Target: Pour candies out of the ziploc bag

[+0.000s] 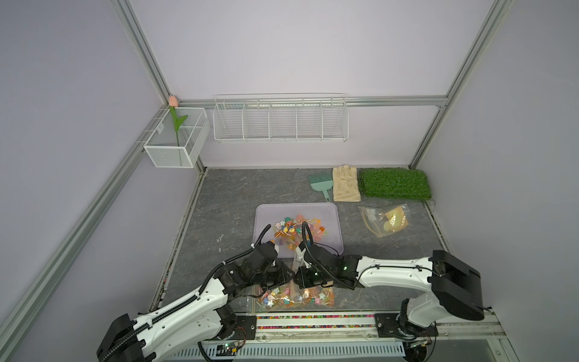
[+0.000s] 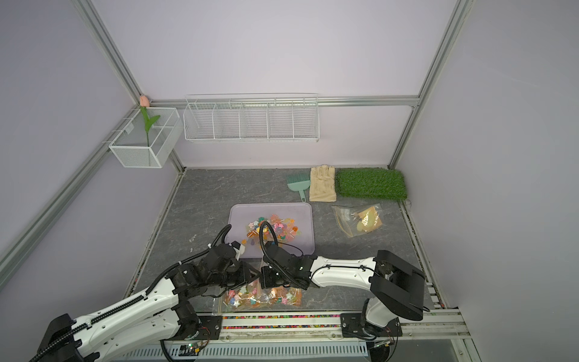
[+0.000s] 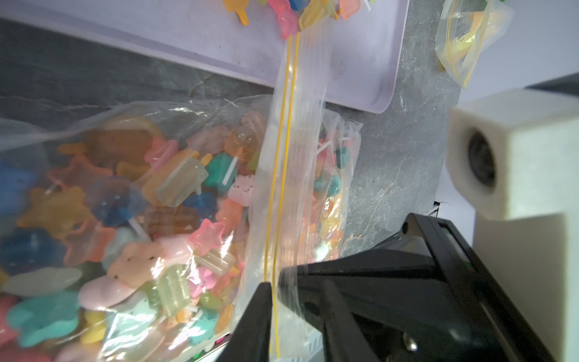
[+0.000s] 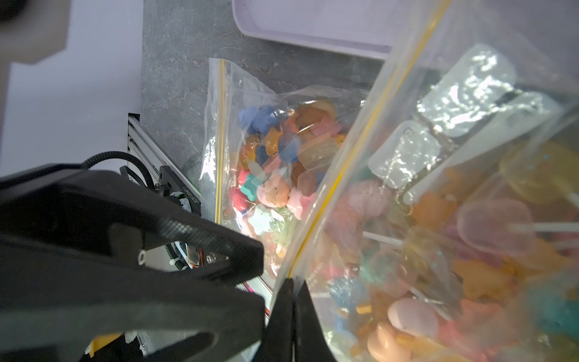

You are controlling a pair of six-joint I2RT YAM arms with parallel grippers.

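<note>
A clear ziploc bag of colorful candies fills the right side of the right wrist view, its yellow-lined zip edge raised. My right gripper is shut at the lower end of that edge, with thin film pinched at its tips. From the other side, my left gripper stands open, its fingers on either side of the same zip strip. A second candy-filled ziploc bag lies to the left. Beyond both bags is the lilac tray, with loose candies at its middle.
A bag with yellowish contents lies on the right. Along the back are a green brush, a glove and a turf block. The two wrists are very close together. The table's left side is clear.
</note>
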